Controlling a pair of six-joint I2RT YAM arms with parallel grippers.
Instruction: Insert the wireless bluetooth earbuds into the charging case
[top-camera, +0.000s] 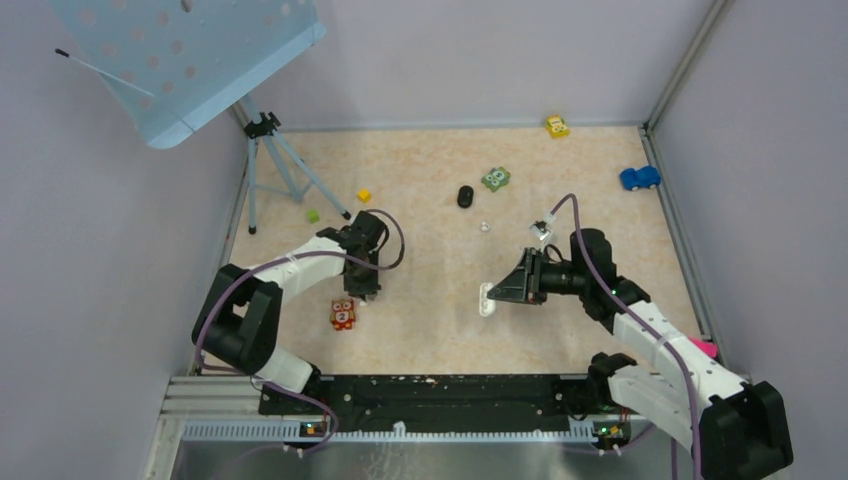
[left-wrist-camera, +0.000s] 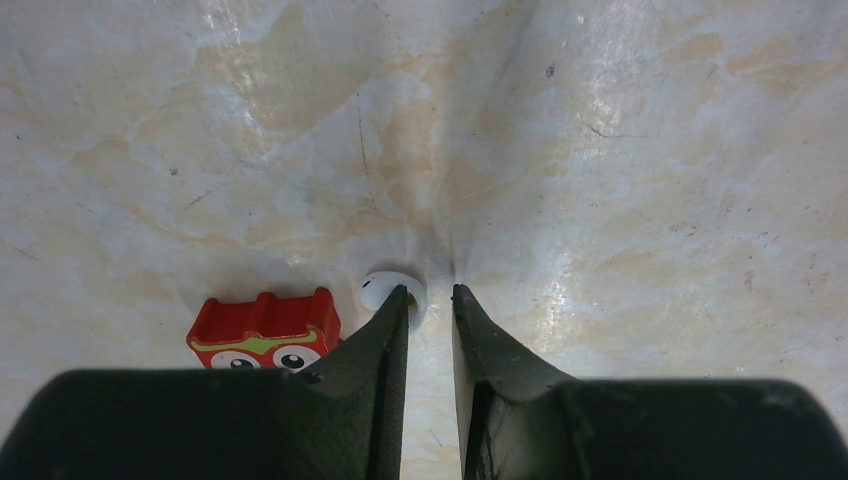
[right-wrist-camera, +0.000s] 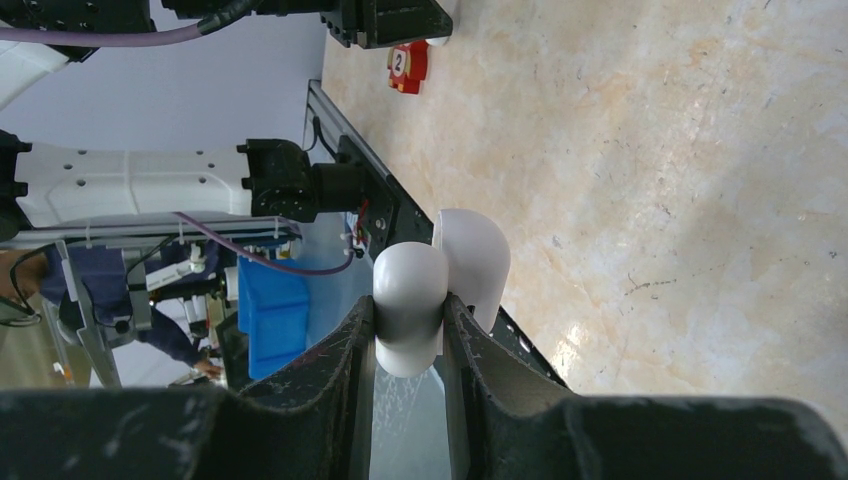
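The white charging case (right-wrist-camera: 410, 300) is in my right gripper, shut on it above the table; its lid (right-wrist-camera: 477, 255) looks swung open. In the top view the case (top-camera: 487, 299) shows pale, left of the right gripper (top-camera: 518, 291). One white earbud (left-wrist-camera: 393, 285) lies on the table just left of my left gripper, partly covered by its left finger (left-wrist-camera: 392, 345). The left gripper is partly open, with nothing clearly between its fingertips. A second small white earbud (top-camera: 485, 227) lies alone near the table's middle.
A red owl toy (left-wrist-camera: 265, 330) stands close to the left gripper. Toward the back lie a black mouse-like object (top-camera: 465, 196) and a green toy (top-camera: 496, 178). A tripod (top-camera: 270, 150) stands at the back left. The table between the two arms is mostly clear, with just the small white earbud near the middle.
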